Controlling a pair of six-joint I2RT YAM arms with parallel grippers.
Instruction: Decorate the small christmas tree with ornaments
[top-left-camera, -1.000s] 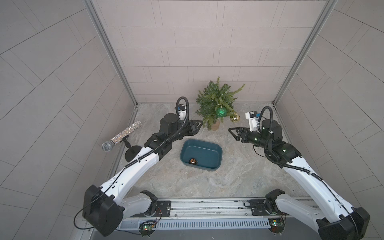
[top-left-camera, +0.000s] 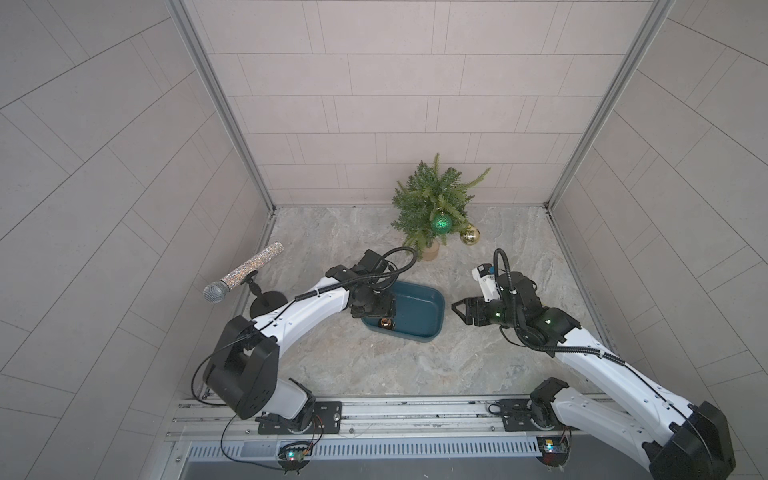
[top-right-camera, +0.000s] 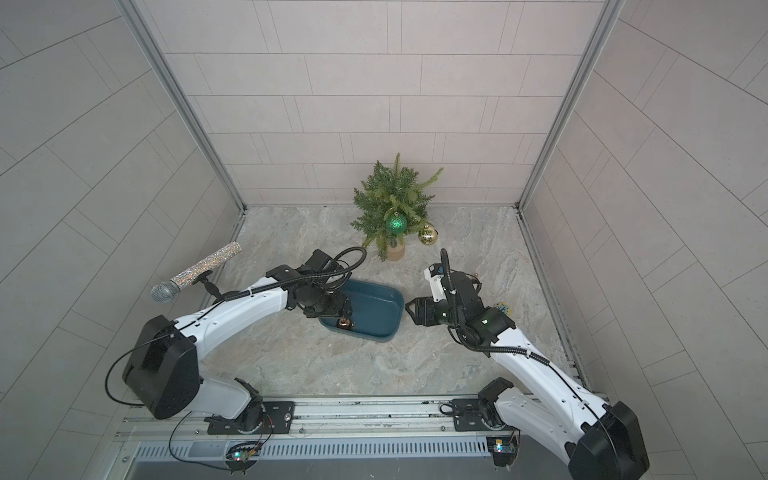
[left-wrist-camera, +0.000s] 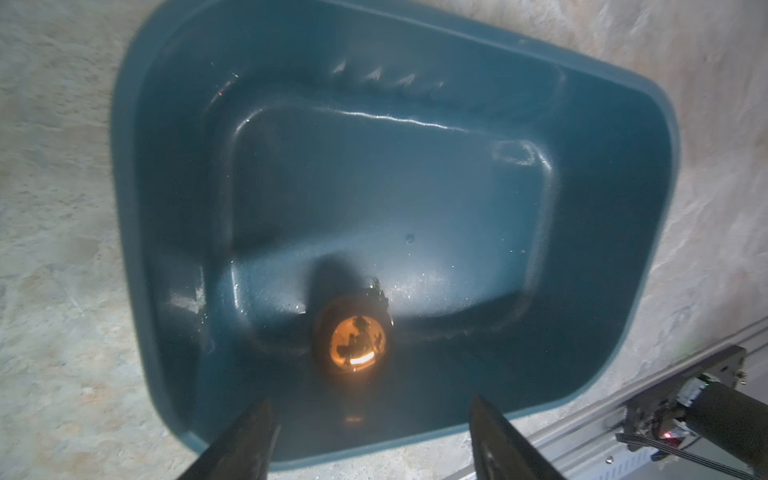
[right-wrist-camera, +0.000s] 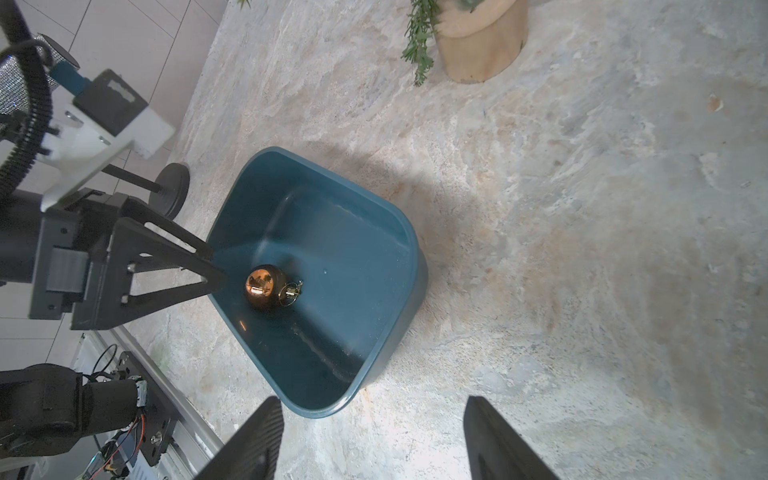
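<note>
A teal bin (top-left-camera: 424, 292) holds one copper ornament, seen also in the right wrist view. My left gripper is open above the bin, pointing down at the ornament, nothing between its fingers. My right gripper hangs open over the table right of the bin, its fingers apart and empty. At the back, the potted tree (top-left-camera: 424, 200) carries a green ornament (top-left-camera: 441, 223) and a gold ornament (top-left-camera: 469, 234) on its right side.
A glittery microphone (top-left-camera: 256, 264) on a black stand (top-left-camera: 268, 305) stands at the left edge. Walls enclose three sides. The table around the bin is mostly clear.
My left gripper has come down from near the tree to over the bin, tilting downward. My right gripper has moved lower and toward the front.
</note>
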